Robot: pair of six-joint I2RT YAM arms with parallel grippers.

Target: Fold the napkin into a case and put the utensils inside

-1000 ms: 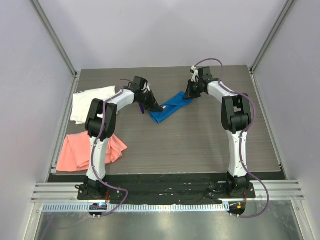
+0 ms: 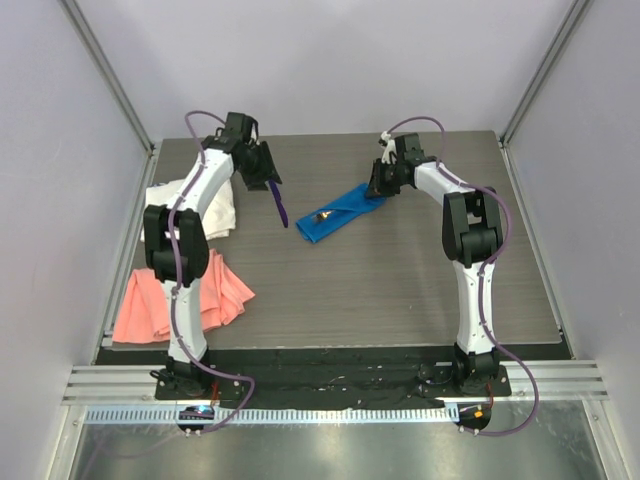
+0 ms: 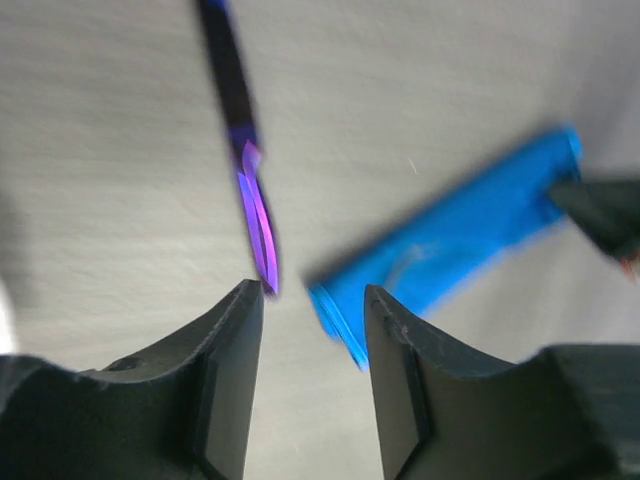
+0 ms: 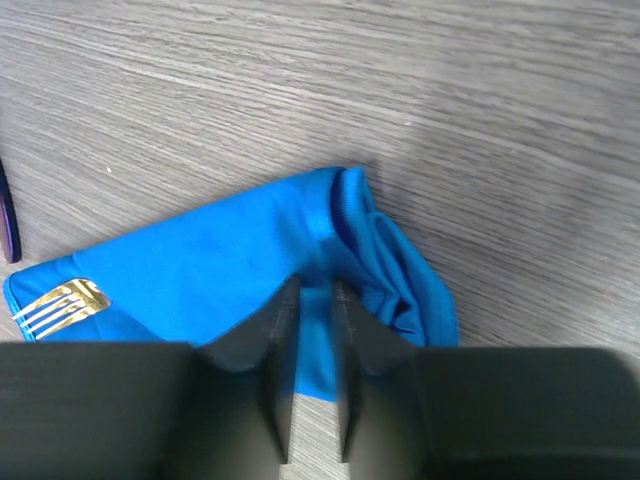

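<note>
The folded blue napkin (image 2: 340, 212) lies slantwise as a narrow strip on the table. Gold-and-white fork tines (image 4: 66, 306) show at its lower-left end; the rest of the utensils is hidden in the cloth. My left gripper is open and empty, up and left of the napkin. Below and beyond it is a thin purple ribbon (image 3: 258, 222), dark along part of its length. At the napkin's upper-right end is my right gripper, its fingers slightly apart, with blue cloth visible in the gap. Whether that cloth is pinched cannot be made out.
Folded white cloth (image 2: 222, 212) lies at the table's left, partly behind my left arm. Coral cloths (image 2: 226, 294) are piled at the front left. The grey table (image 2: 370, 300) is clear at the front middle and along the right.
My left gripper has drawn away from the napkin's lower-left end, up and to the left, uncovering the fork tines and the ribbon. The right arm and the napkin look unmoved.
</note>
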